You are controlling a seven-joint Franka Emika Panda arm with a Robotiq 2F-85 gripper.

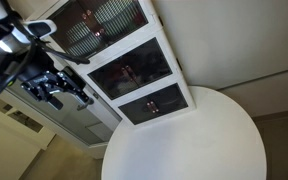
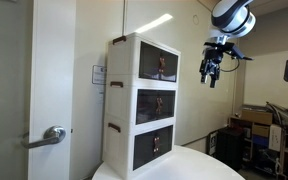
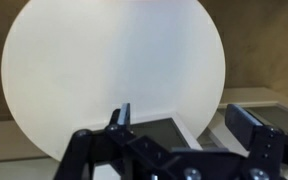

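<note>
My gripper is open, its fingers wide apart with nothing between them. In the second exterior view it hangs from the arm [image 2: 231, 22], fingers down, at the height of the cabinet's upper part and well to its right. A white cabinet [image 2: 126, 95] with three stacked compartments stands on a round white table [image 1: 199, 148]. All of its dark-windowed doors look closed: the top [image 1: 94, 20], the middle [image 1: 129, 70] and the bottom one [image 1: 152, 103]. Each has small brown handles. In the wrist view the table lies below, and part of the cabinet [image 3: 156, 130] shows behind the fingers.
Apart from the cabinet, the table top is bare. A white door with a lever handle [image 2: 54, 134] stands at the left of the second exterior view. Shelves with dark items [image 2: 259, 135] are in the background at right.
</note>
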